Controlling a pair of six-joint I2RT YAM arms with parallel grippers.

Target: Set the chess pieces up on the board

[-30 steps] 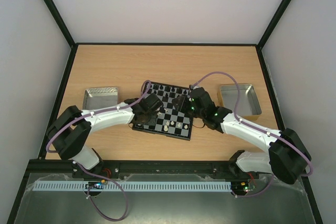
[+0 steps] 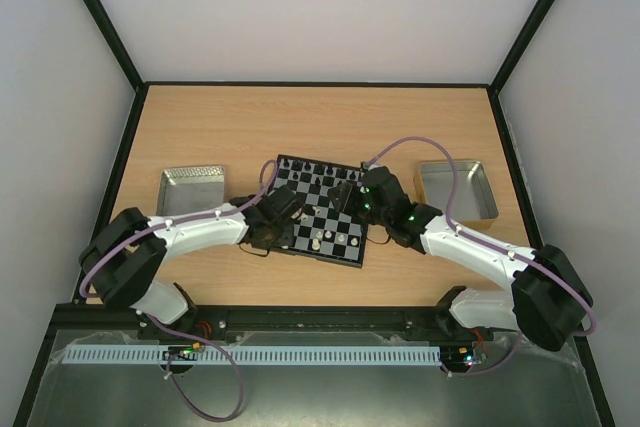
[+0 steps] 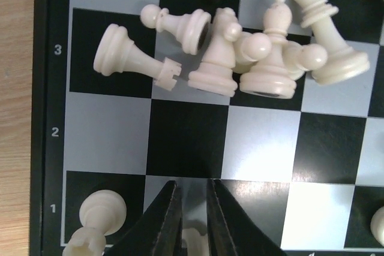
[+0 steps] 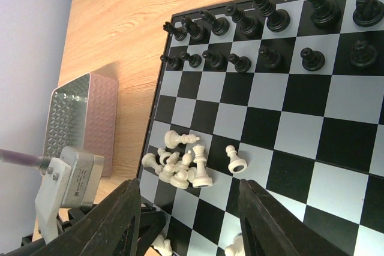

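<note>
The chessboard (image 2: pixel 340 252) lies mid-table, black pieces upright in two far rows (image 4: pixel 270 58). A cluster of white pieces (image 3: pixel 270 70) is partly lying near the left edge; a white rook (image 3: pixel 120 55) lies on its side. A white piece (image 3: pixel 99 214) stands at the near-left corner. My left gripper hangs over the near-left board, fingertips close together, with a white piece partly hidden beneath; whether it grips it is unclear. My right gripper is above the board at right, fingers apart; no held piece shows between them.
A metal tray (image 2: pixel 192 177) sits left of the board, another tray (image 2: pixel 455 187) right of it. Bare wooden table (image 2: pixel 320 122) spreads behind the board. Both arms reach in close to each other over the board.
The left arm has shifted slightly left and toward the near side over the board. The right arm has not moved.
</note>
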